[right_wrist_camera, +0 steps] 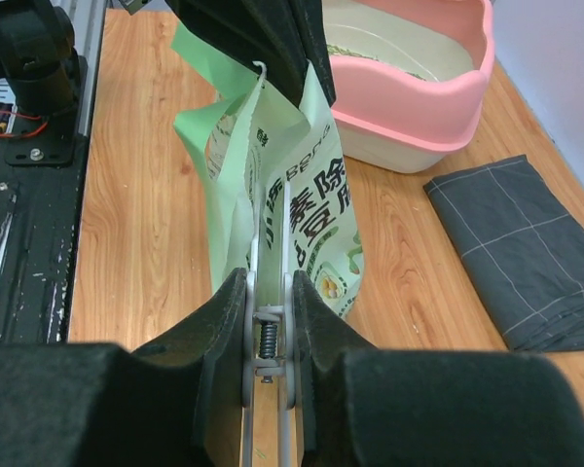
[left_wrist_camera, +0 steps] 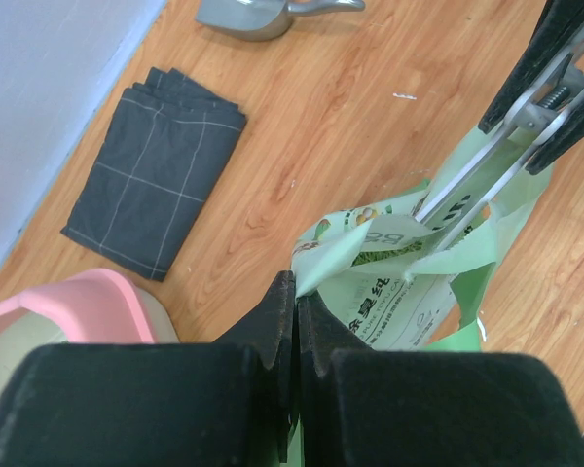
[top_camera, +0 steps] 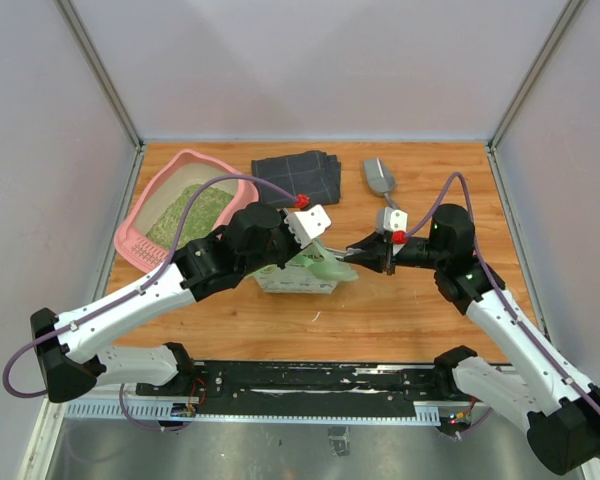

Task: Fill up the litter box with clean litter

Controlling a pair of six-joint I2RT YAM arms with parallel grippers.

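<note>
A pale green litter bag stands on the table, its top torn or cut open, with green granules inside in the left wrist view. My left gripper is shut on the bag's upper edge. Spring-loaded metal scissors are held in my right gripper, which is shut on them. Their blades reach into the bag's opening; the tips are partly hidden by the film. The pink litter box, at the back left, has green litter over its floor.
A folded dark checked cloth lies at the back of the table. Right of it is a grey scoop. The wooden table is clear in front of the bag and to its right.
</note>
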